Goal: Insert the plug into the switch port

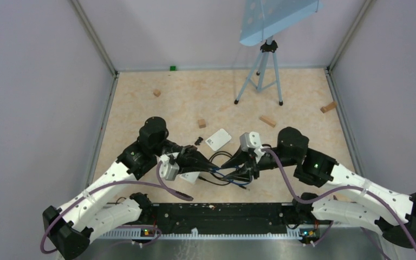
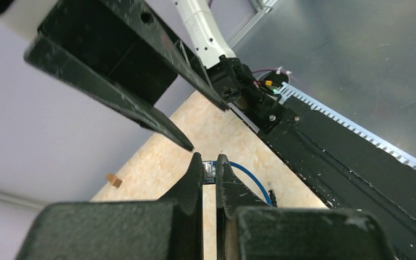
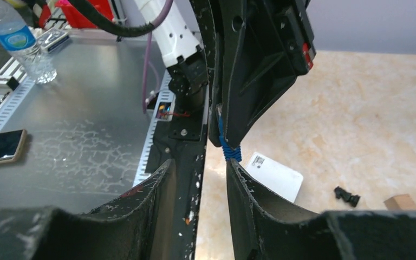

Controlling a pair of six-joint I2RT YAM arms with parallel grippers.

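Note:
A small clear plug with a blue cable is pinched between the fingertips of my left gripper, which is shut on it. In the right wrist view the left gripper points down, and a coiled-looking blue piece of cable sticks out below its tips. My right gripper is open around empty space, close to the left fingertips and apart from the plug. Two white boxes lie on the table: one at the middle, one nearer the front, partly covered by the left arm. Their ports do not show.
Black cable loops lie under the grippers. Wooden blocks and a small black part rest nearby. A tripod stands at the back. The table's far left is free.

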